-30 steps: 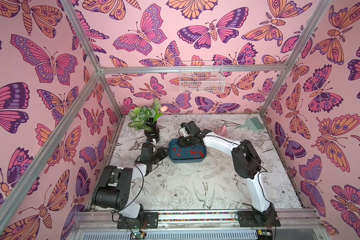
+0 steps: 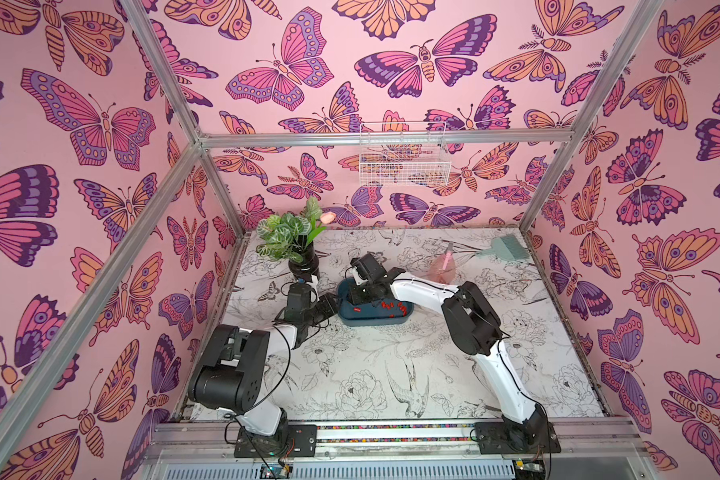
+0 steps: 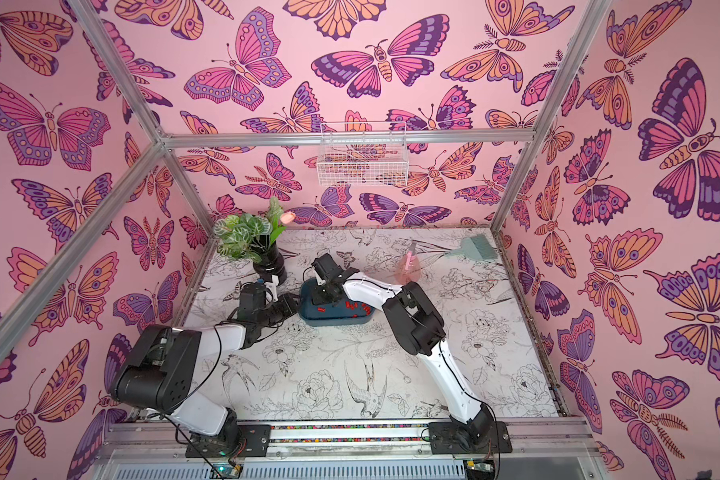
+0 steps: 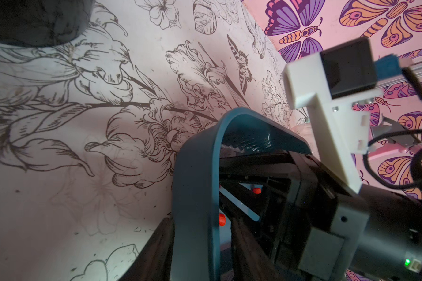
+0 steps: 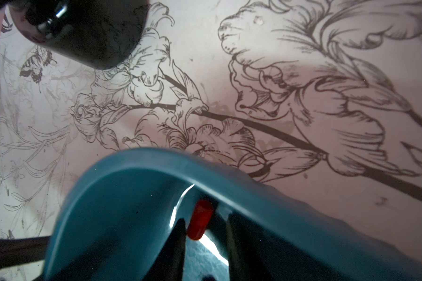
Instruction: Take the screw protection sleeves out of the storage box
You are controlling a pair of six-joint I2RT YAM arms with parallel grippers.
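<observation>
A teal storage box (image 2: 373, 320) sits mid-table with several small red sleeves (image 2: 388, 306) in it. My right gripper (image 2: 353, 294) is inside the box's left end; in the right wrist view its fingers stand apart around the near end of a red sleeve (image 5: 200, 217) lying on the bottom, not visibly gripping it. My left gripper (image 2: 332, 304) is at the box's left end; in the left wrist view its open fingers straddle the box wall (image 4: 195, 196), with the right gripper's black body behind.
A potted plant in a black pot (image 2: 304, 264) stands behind the left end. A pink object (image 2: 444, 268) and a pale green object (image 2: 504, 248) lie at the back right. The front of the table is clear.
My right gripper has moved left and down into the box's left end. My left gripper has moved slightly right, closer to the box.
</observation>
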